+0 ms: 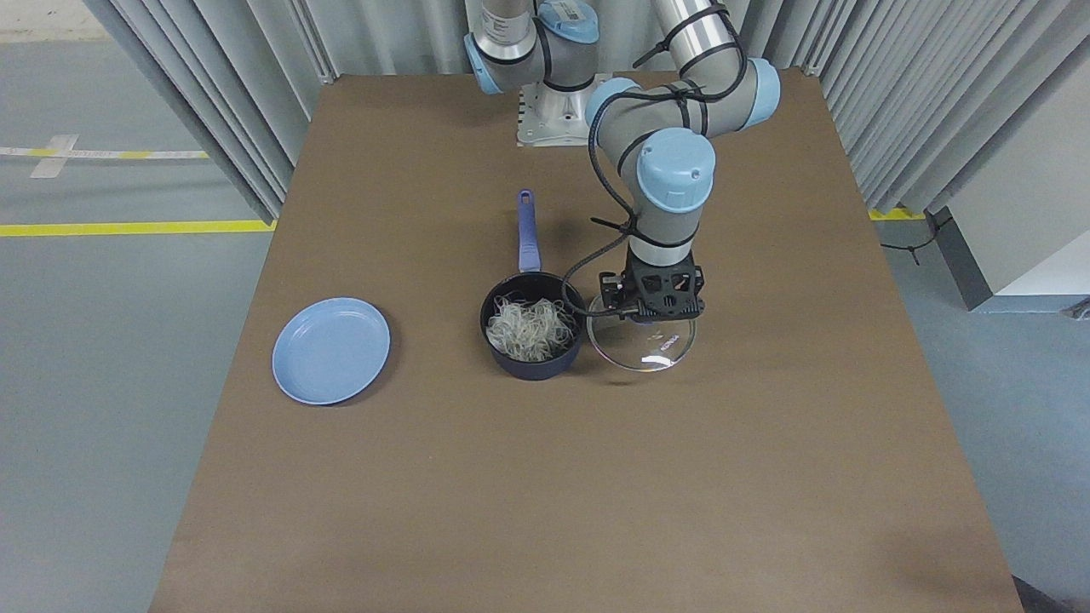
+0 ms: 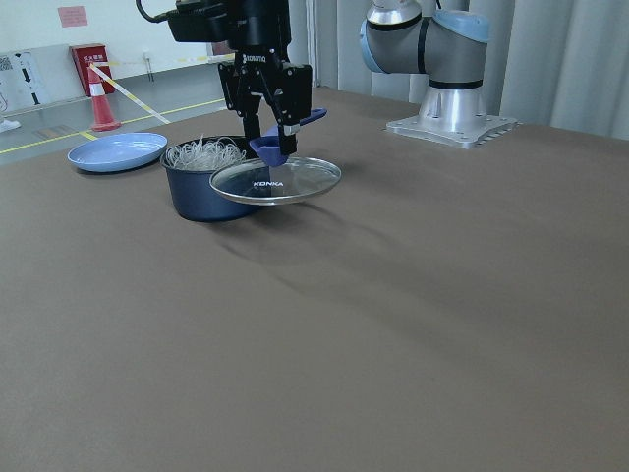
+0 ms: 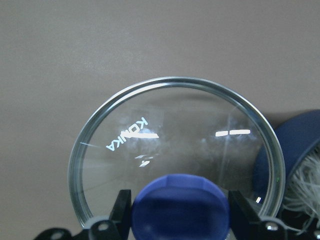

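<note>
My gripper is shut on the blue knob of a glass lid, holding it above the table just right of a dark saucepan in the front view. Pale noodles lie in the pan, whose blue handle points to the back of the table. In the left view the lid hangs beside the pan, partly in front of it. A light blue plate lies to the pan's left in the front view.
My arm stands on its mount at the back of the table. The front and right parts of the table are clear.
</note>
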